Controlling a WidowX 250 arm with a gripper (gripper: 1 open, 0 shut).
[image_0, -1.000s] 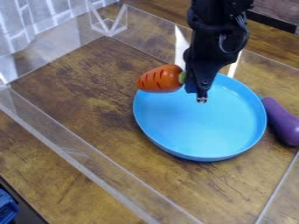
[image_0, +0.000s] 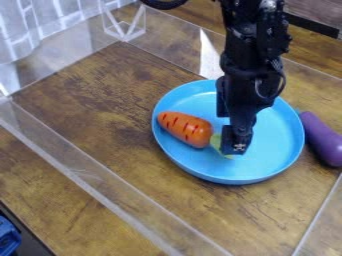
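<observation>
An orange carrot (image_0: 183, 127) with a green top lies in a blue bowl (image_0: 274, 160), on its left side. My black gripper (image_0: 234, 134) is low over the bowl, just right of the carrot, open, its fingers partly hiding the green top.
A purple eggplant (image_0: 322, 140) lies right of the bowl. A white patch shows behind the bowl. The wooden table (image_0: 80, 90) is clear on the left, and a blue object (image_0: 8, 240) sits at the bottom left corner.
The carrot was held raised near the bowl's back left; it now rests lower in the bowl. My gripper has let go of it and moved down over the bowl.
</observation>
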